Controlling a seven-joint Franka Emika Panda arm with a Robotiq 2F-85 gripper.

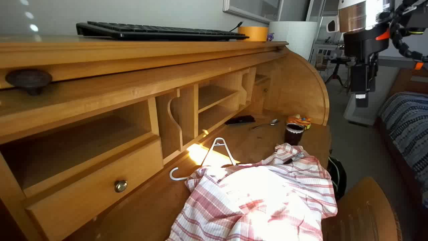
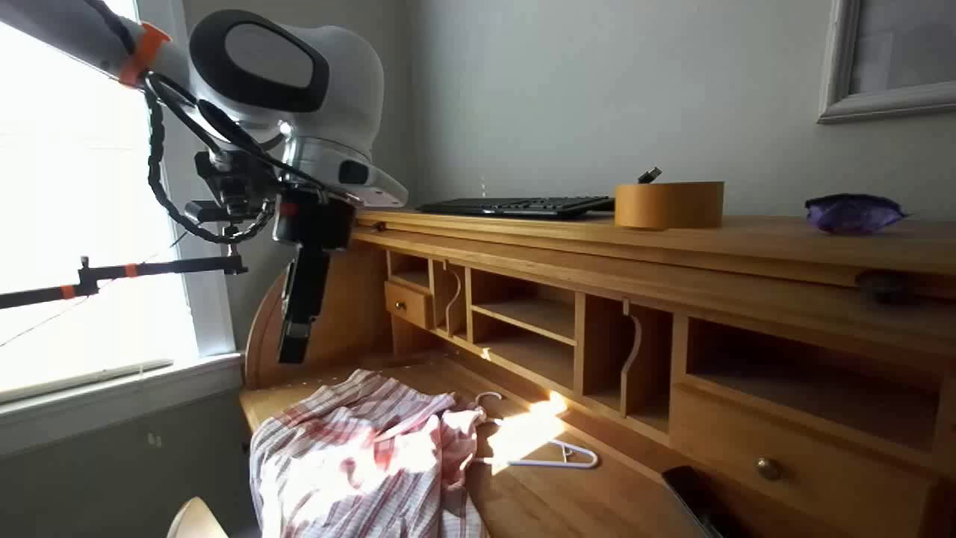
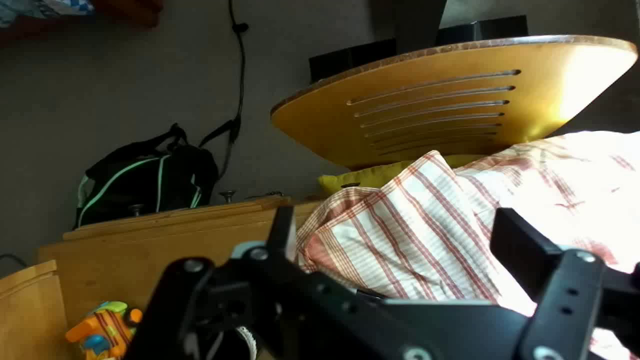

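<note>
A red-and-white plaid shirt (image 1: 256,196) lies crumpled across the desktop, partly in bright sunlight. A white hanger (image 1: 218,150) reaches out from the shirt toward the cubbies; the rest of it is hidden under the cloth. In the second exterior view, the hanger (image 2: 565,457) shows to the right of the shirt (image 2: 358,453). My gripper (image 1: 363,98) hangs above the desk, pointing down and apart from everything. From the wrist, the gripper stands open with nothing between its fingers, and the shirt (image 3: 414,240) is below it.
A dark cup (image 1: 294,134), a spoon (image 1: 264,124) and a colourful toy (image 1: 299,120) stand at the desk's far end. A phone (image 2: 694,502) rests on the desktop. The chair back (image 3: 456,102) rises beside the desk. Keyboard (image 1: 160,31) and orange tape roll (image 2: 668,205) sit on top.
</note>
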